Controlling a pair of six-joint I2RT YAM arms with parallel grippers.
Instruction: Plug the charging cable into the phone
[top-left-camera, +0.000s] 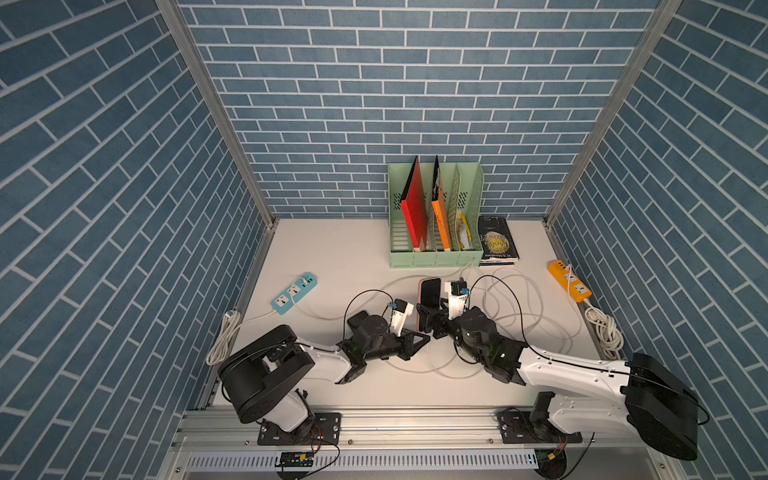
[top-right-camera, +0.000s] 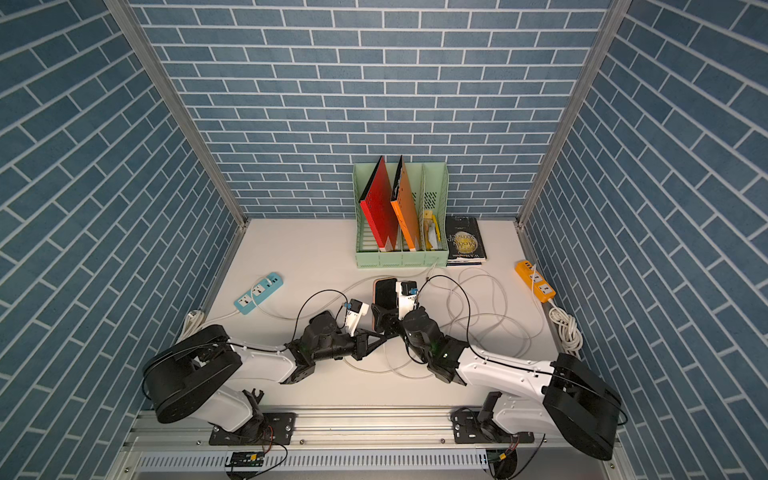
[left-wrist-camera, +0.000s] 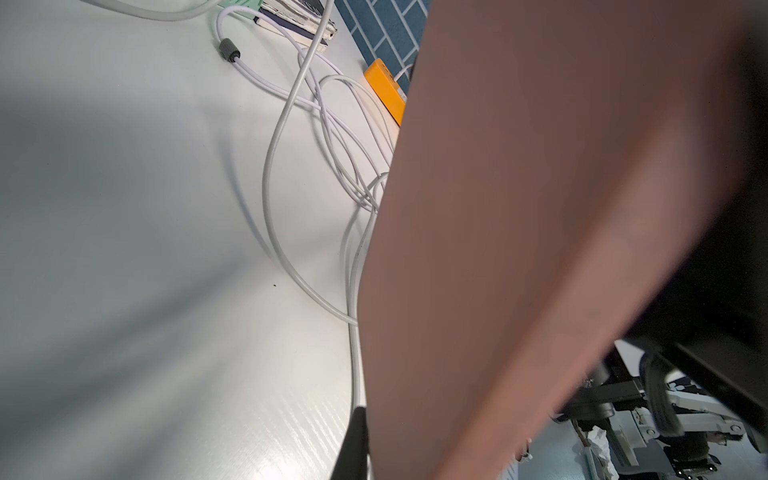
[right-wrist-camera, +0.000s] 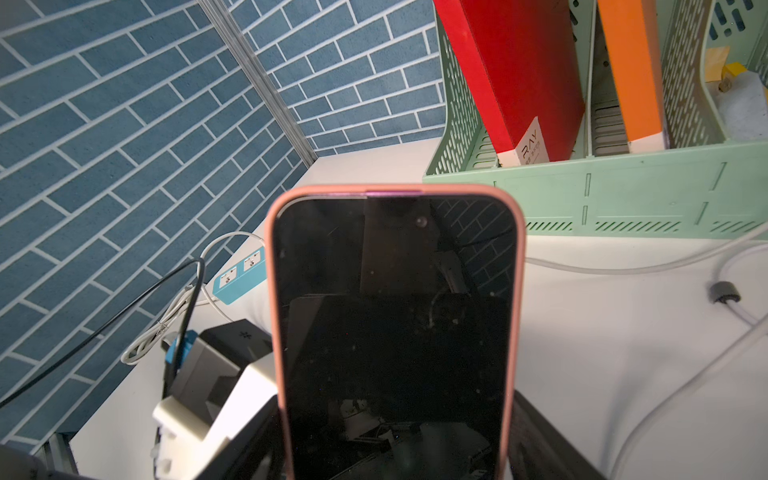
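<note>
The phone (right-wrist-camera: 400, 336), with a dark screen and a pink frame, stands upright in the right wrist view between the fingers of my right gripper (top-left-camera: 432, 321), which is part open and still moving. Its lower end is hidden there. Just below and left of the phone, my left gripper (top-left-camera: 424, 341) is shut. In the left wrist view the blurred phone covers most of that gripper, leaving one dark finger (left-wrist-camera: 352, 452) edge in sight. A white cable (left-wrist-camera: 270, 204) runs down to this finger; whether it is pinched, and where its plug is, stays hidden.
At the back stands a green file rack (top-left-camera: 436, 258) with red and orange folders, beside a black book (top-left-camera: 496, 240). A teal power strip (top-left-camera: 293, 293) lies left, an orange one (top-left-camera: 569, 281) right. Loose cable loops spread over the table right of the phone.
</note>
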